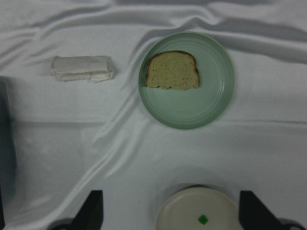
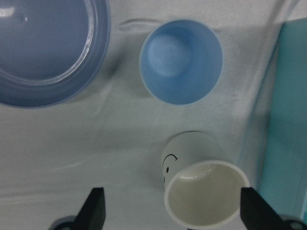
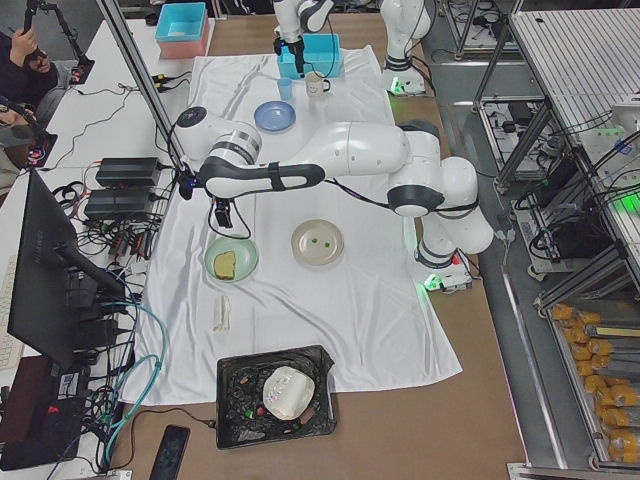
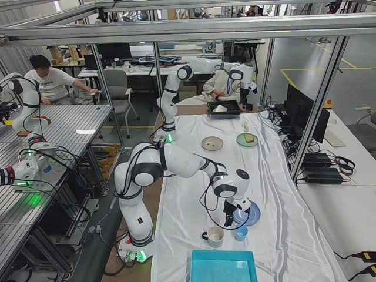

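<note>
My left gripper stands open above the cloth, near a green plate (image 1: 187, 110) with a slice of bread (image 1: 172, 69) on it and a beige plate (image 1: 184, 215) with green bits. A folded pale wrapper (image 1: 81, 67) lies beside the green plate. My right gripper is open over a white mug (image 2: 187, 148) with a printed face. A blue cup (image 2: 180, 62) stands beside the mug, with a blue plate (image 2: 43, 52) to one side.
A turquoise bin (image 2: 288, 105) sits by the mug. A black tray (image 3: 250, 425) with a white item is at the cloth's other end. The cloth between the plates and wrapper is mostly bare.
</note>
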